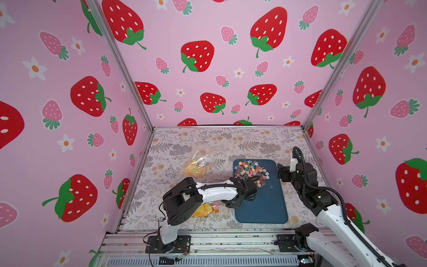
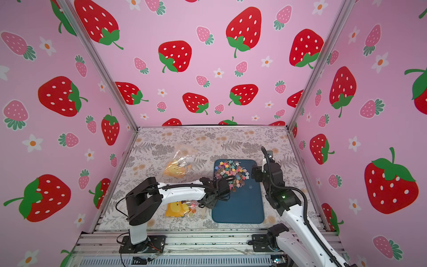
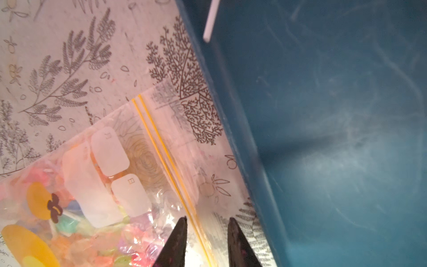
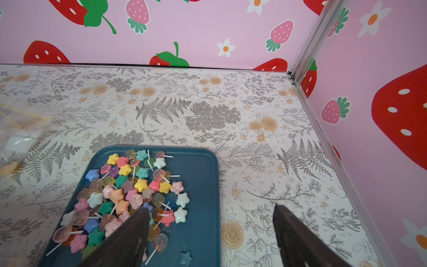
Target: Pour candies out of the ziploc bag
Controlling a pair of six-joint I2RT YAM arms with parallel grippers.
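A clear ziploc bag [image 3: 146,191] of wrapped candies lies flat on the table, its orange zip strip [image 3: 162,153] near the tray's left edge. Above that strip, my left gripper points down with its fingers apart, one to each side of the strip's lower end; whether they touch the bag cannot be told. In the top left view the left arm hides part of this bag. The blue tray [image 1: 262,209] holds a heap of loose candies [image 1: 251,171] at its back left. My right gripper is open and empty, right of the tray.
A second clear bag [image 1: 198,164], with yellow at its lower end, lies flat behind the left arm. A candy stick [image 3: 211,22] shows at the tray's left edge. Bare table lies behind the tray, and the tray's front half is mostly empty.
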